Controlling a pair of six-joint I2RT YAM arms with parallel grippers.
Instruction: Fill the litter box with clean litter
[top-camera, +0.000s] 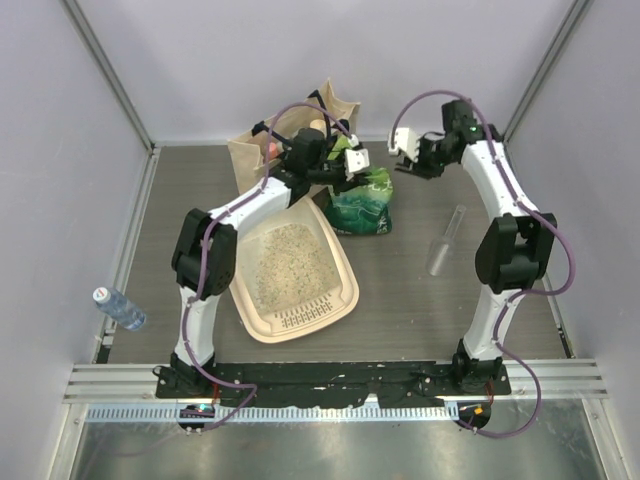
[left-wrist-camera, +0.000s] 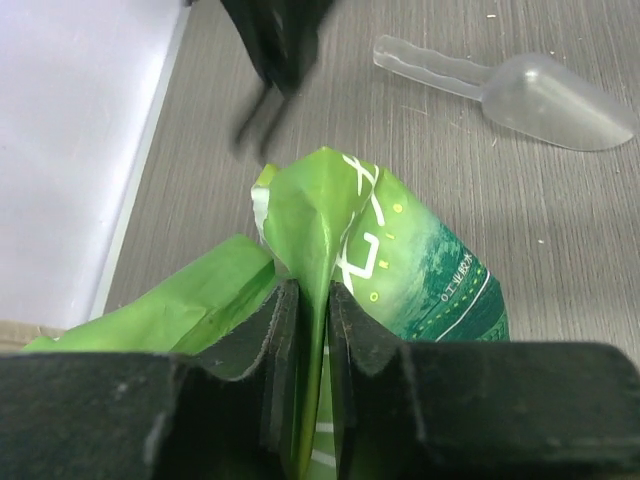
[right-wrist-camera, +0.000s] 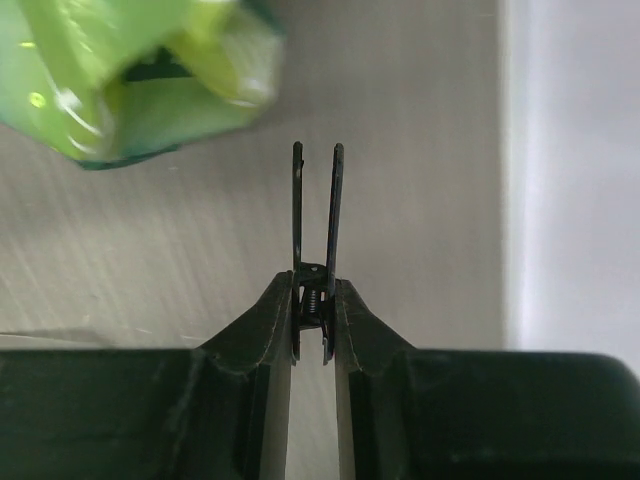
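The green litter bag (top-camera: 360, 212) stands upright on the table right of the litter box, and its gathered top (left-wrist-camera: 318, 215) shows in the left wrist view. My left gripper is shut on a fold of that top edge. To the right of the bag hovers my right gripper, shut on a black sprung clip (right-wrist-camera: 335, 205) whose two long prongs point away from it. The litter box (top-camera: 349, 292) is a cream tray with pale litter (top-camera: 295, 265) spread over its bottom. A clear scoop (top-camera: 438, 256) lies on the table at the right.
Behind the box a beige tote bag (top-camera: 245, 165) with items inside leans near the back wall. A water bottle (top-camera: 119, 308) stands at the left edge. Bare table stretches between the box and the scoop.
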